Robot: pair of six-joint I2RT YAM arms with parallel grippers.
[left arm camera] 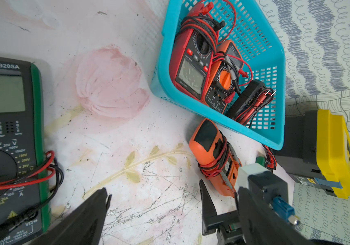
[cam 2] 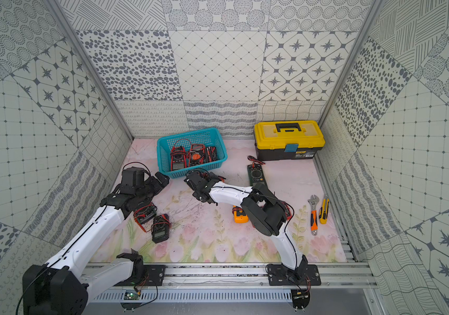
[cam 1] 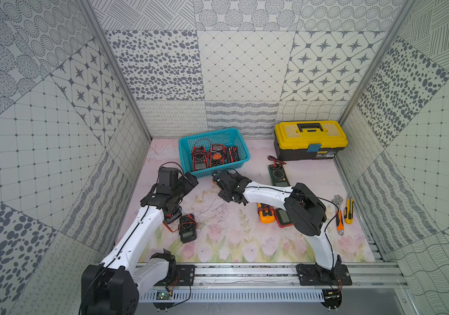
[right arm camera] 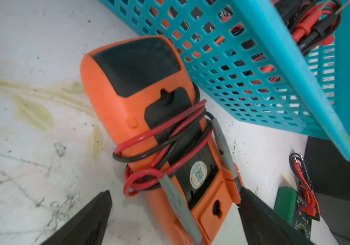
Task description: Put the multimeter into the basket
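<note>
An orange multimeter (right arm camera: 121, 98) lies face down beside the basket, red and black leads wound around it. My right gripper is open above its lead-wrapped lower part, one finger on each side in the right wrist view. Contact cannot be told. That same multimeter (left arm camera: 205, 140) shows in the left wrist view, but the right arm covers most of it from the top. The turquoise basket (cam 1: 185, 161) holds several multimeters, among them a red one (left arm camera: 191, 67). Close to the basket's front left corner, my left gripper hangs open and empty over the table.
A green-edged multimeter (left arm camera: 3, 130) and a dark one (cam 1: 187, 231) lie front left. Right of centre are a yellow multimeter (cam 1: 266, 214) and a green one (cam 1: 278, 173). A yellow toolbox (cam 1: 311, 137), wrench (cam 1: 340, 223) and cutter (cam 1: 348, 210) occupy the right side.
</note>
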